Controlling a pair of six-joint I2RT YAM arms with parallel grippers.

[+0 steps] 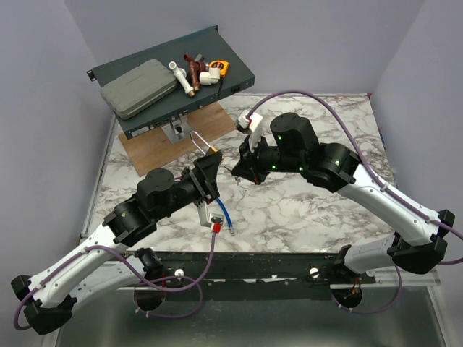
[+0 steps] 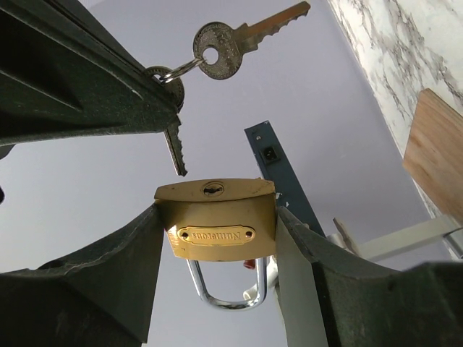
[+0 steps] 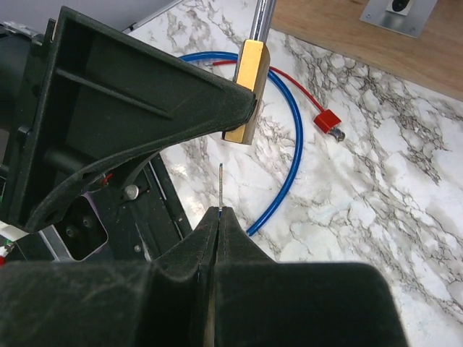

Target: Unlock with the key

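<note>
A brass padlock (image 2: 217, 251) with its shackle pointing down in the left wrist view is clamped between the fingers of my left gripper. Its keyhole face (image 2: 213, 190) looks toward the right gripper. From the shut tips of my right gripper a thin key (image 3: 221, 186) sticks out, seen edge-on. The left wrist view shows this key's toothed blade (image 2: 175, 150) close to the keyhole, with a gap between. A second key (image 2: 219, 52) hangs on the first key's ring beside the fingertip. In the top view the grippers face each other.
A dark shelf (image 1: 230, 56) with a grey case (image 1: 139, 88) and pipe fittings stands behind. Below lie a wooden board (image 1: 137, 148), a blue tube (image 3: 295, 155) and a red piece (image 3: 327, 120). The marble surface at right is clear.
</note>
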